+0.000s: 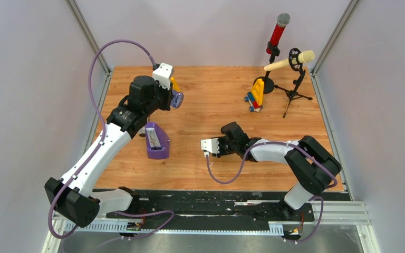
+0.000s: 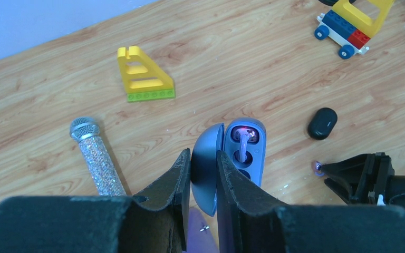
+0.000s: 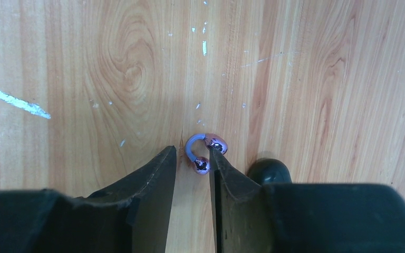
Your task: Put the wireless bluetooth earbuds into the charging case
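The purple-blue charging case (image 2: 256, 139) is held up in the left wrist view with its lid standing open. My left gripper is shut on the lid side of it. One clip-shaped earbud (image 2: 244, 142) sits in the case. A second shiny purple, C-shaped earbud (image 3: 192, 145) is at the table surface in the right wrist view. Around it, my right gripper is part open, one fingertip to each side; the right finger partly overlaps the earbud. Whether a finger touches it I cannot tell.
A black oval object (image 3: 269, 171) lies close to the right gripper. The purple stand (image 1: 157, 141) is below the left arm, with a silver microphone (image 2: 97, 158) nearby. Toy blocks (image 1: 254, 97) and two microphone stands (image 1: 293, 87) occupy the back right. The table's middle has the black oval object and the loose earbud on it.
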